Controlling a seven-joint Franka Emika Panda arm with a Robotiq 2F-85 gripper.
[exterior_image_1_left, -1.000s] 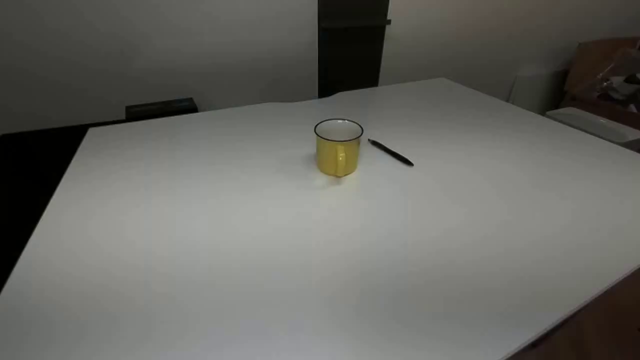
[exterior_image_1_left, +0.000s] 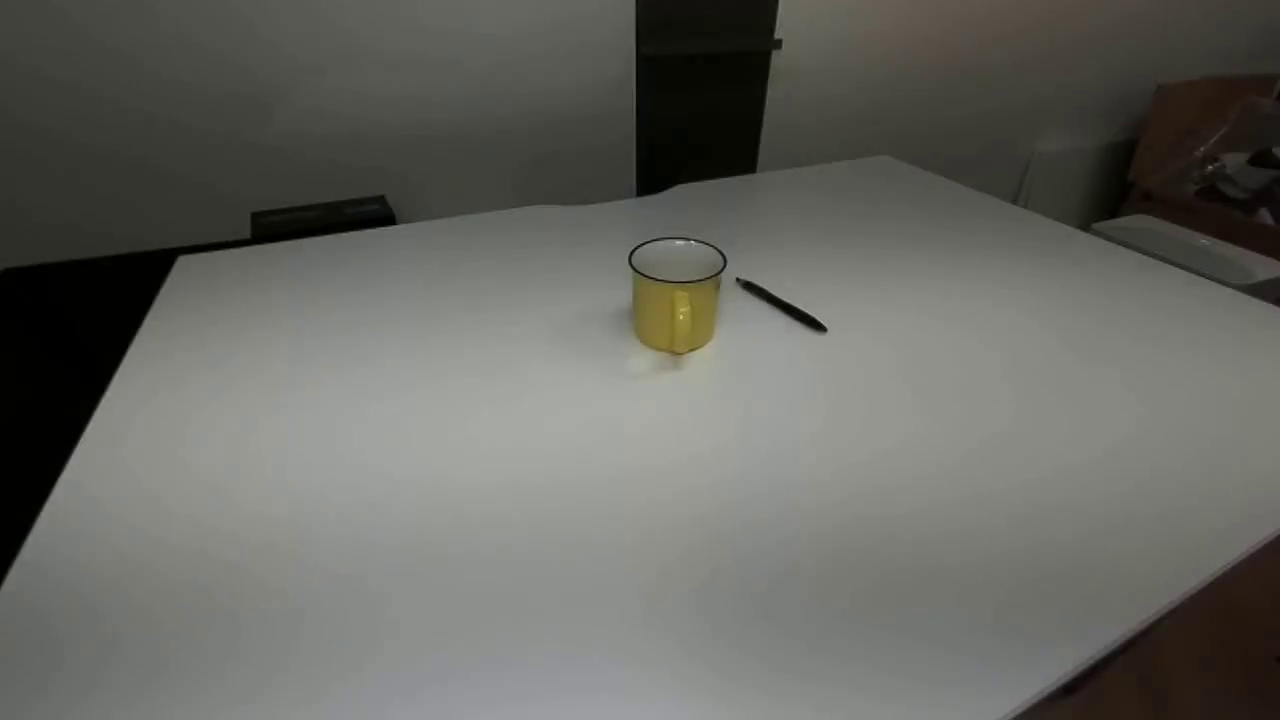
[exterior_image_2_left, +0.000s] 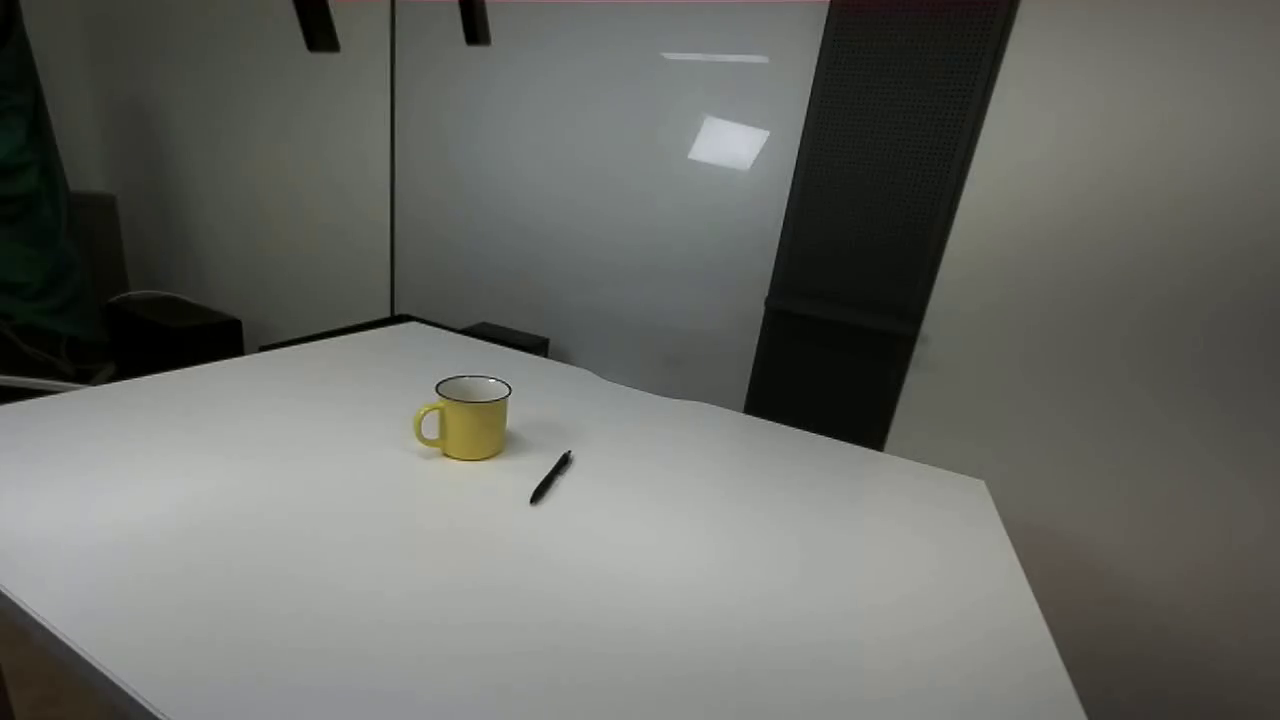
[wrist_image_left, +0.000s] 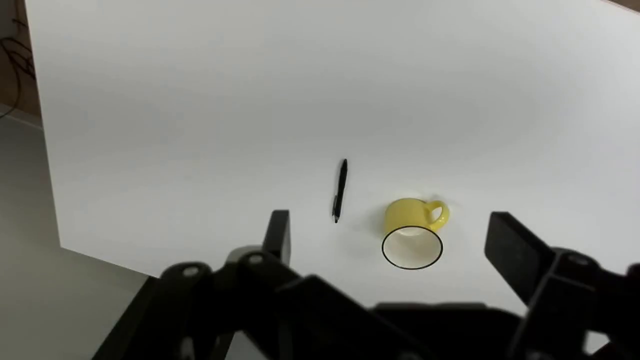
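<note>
A yellow mug (exterior_image_1_left: 657, 314) with a dark rim and white inside stands upright on the white table (exterior_image_1_left: 480, 480). Close beside it lies a black pen (exterior_image_1_left: 782, 305), apart from the mug; in the wrist view the pen (wrist_image_left: 340, 191) is left of the mug (wrist_image_left: 405, 212), whose handle points right. My gripper is open, its fingers wide apart with nothing held. High over the table, only the tips of my gripper (exterior_image_2_left: 396, 26) enter the top of the second exterior view. The first exterior view does not show it.
Apart from the mug and pen, the tabletop is bare, with wide free room around them. A dark panel (exterior_image_2_left: 864, 216) and a pale wall stand behind the table's far edge. A small black box (exterior_image_1_left: 321, 218) sits just past that edge.
</note>
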